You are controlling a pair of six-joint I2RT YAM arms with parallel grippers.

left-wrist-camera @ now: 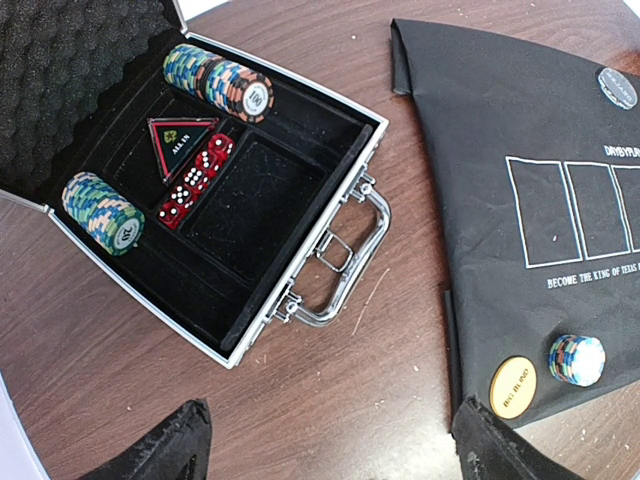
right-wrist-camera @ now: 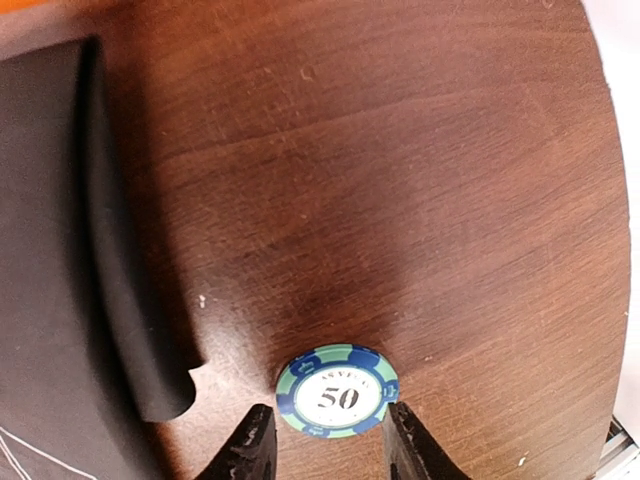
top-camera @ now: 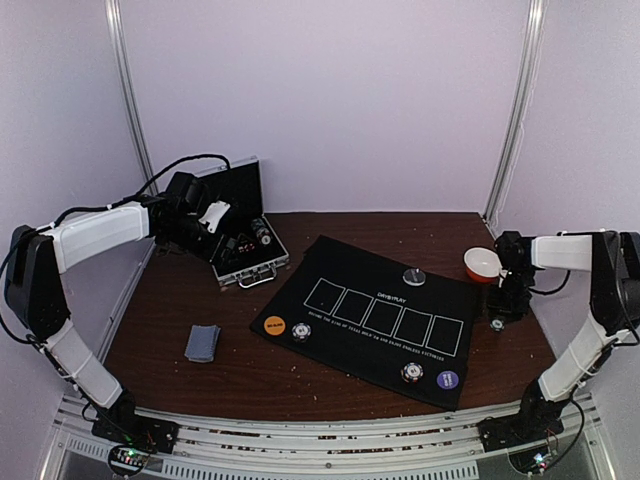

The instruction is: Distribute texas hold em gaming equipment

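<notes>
An open silver case (left-wrist-camera: pixel 287 271) holds chip stacks (left-wrist-camera: pixel 110 215), red dice and an all-in marker; my left gripper, fingers apart and empty, hangs above it. The black mat (top-camera: pixel 380 350) carries chip stacks (top-camera: pixel 412 371), the big blind button (top-camera: pixel 273 325), a blue button (top-camera: pixel 447 379) and a clear disc (top-camera: pixel 414 275). Right of the mat, my right gripper is low over the table at a chip marked 50 (right-wrist-camera: pixel 338 393); the chip shows between or just beyond its fingertips, and whether they grip it is unclear.
A card deck (top-camera: pixel 202 342) lies on the left of the table. A red-rimmed white bowl (top-camera: pixel 481 262) stands behind the right gripper. The front left of the wooden table is mostly clear.
</notes>
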